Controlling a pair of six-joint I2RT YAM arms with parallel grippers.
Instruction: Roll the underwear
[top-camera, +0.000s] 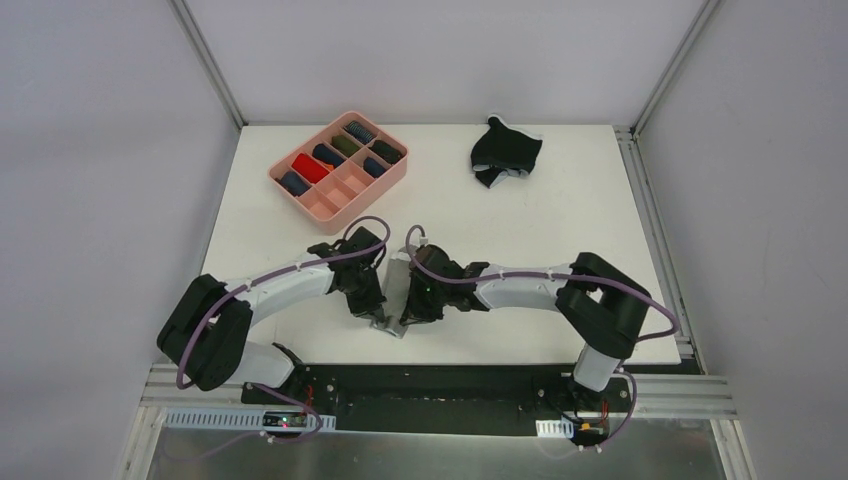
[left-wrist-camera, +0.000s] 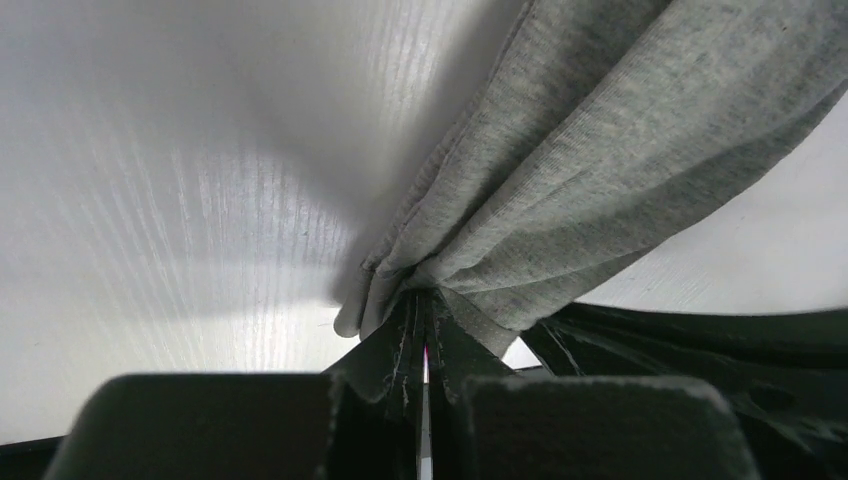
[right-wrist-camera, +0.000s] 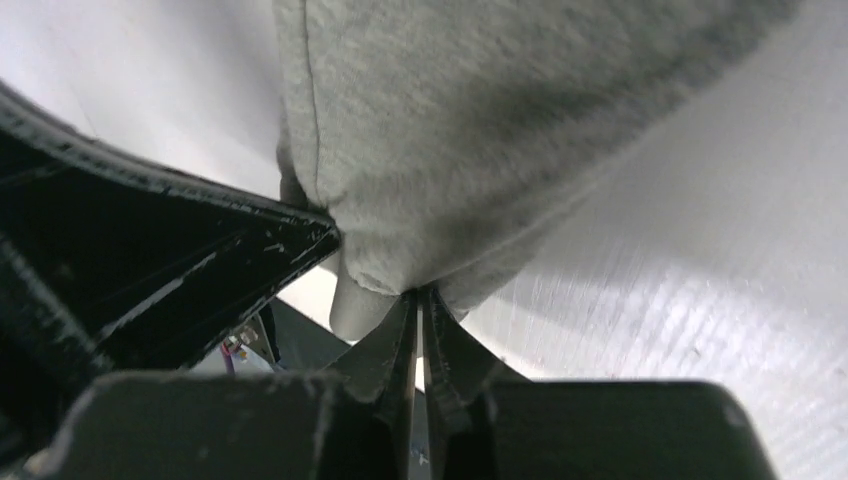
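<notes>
Grey underwear, folded into a long strip, lies near the front middle of the table in the top view, partly hidden by both arms. My left gripper is at its front left; in the left wrist view its tips are shut at the fabric, which bunches at them; whether any is between cannot be seen. My right gripper is at the front right; in the right wrist view its tips are close together, pushed into the cloth, its exact finger state hidden.
A pink divided box with several rolled garments stands at the back left. A black crumpled garment lies at the back right. The table's right half behind the right arm is bare except for the black garment.
</notes>
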